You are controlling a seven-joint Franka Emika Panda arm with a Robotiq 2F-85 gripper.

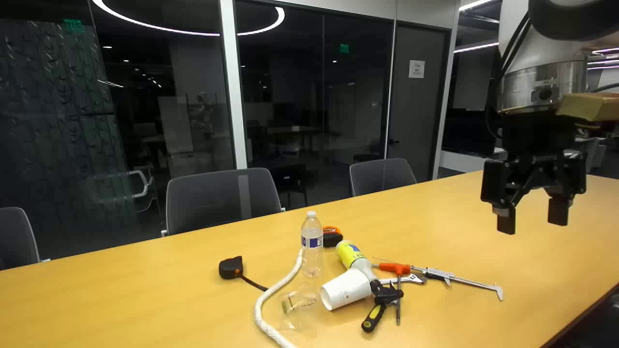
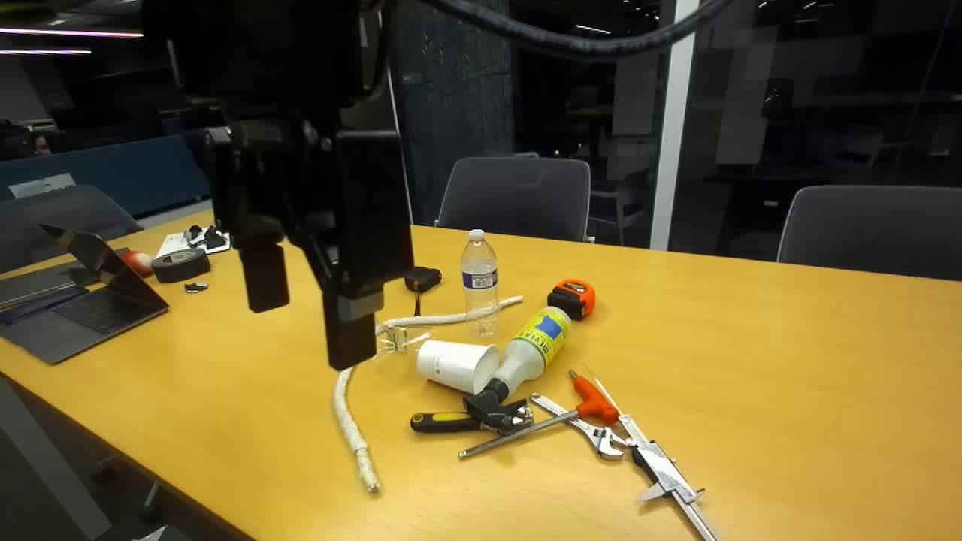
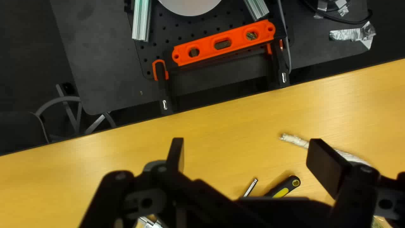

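High over the table, clear of every object, my gripper stands open with nothing between its fingers. Below it in exterior view 2 is a loose cluster: a white paper cup on its side, touching or close to a spray bottle with a yellow label, also lying down. An upright water bottle stands behind them. A red-handled hex driver, an adjustable wrench and calipers lie at the front right. A white rope curves along the left, beside a clear cup.
Two tape measures, one black and one orange and black, flank the cluster. A laptop and a tape roll occupy the far left. An orange level is at the robot's base. The table's right side is otherwise clear.
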